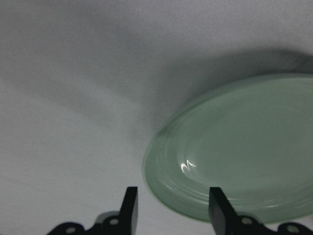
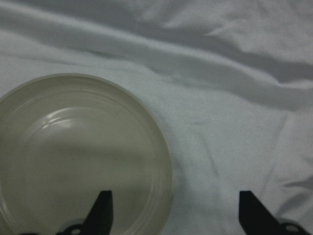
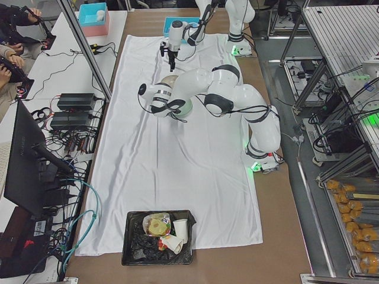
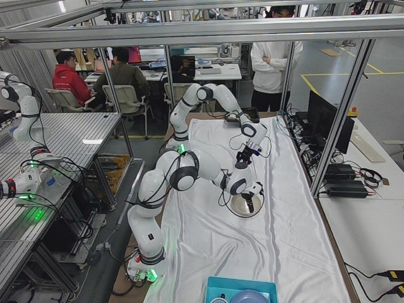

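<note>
A pale green plate [image 1: 244, 142] lies on the white cloth beneath my left gripper, which stands open with nothing between its fingers, just off the plate's rim. In the right wrist view a cream plate [image 2: 83, 147] lies under my right gripper, also open and empty, one finger over the plate and the other over cloth. Both plates sit near the middle of the cloth, largely hidden by the arms in the camera left view.
A black tray [image 3: 127, 248] with food packs and napkins is at one end of the cloth; a blue bin [image 4: 214, 284] with dishes is at the other. The cloth [image 3: 177, 171] between is mostly clear.
</note>
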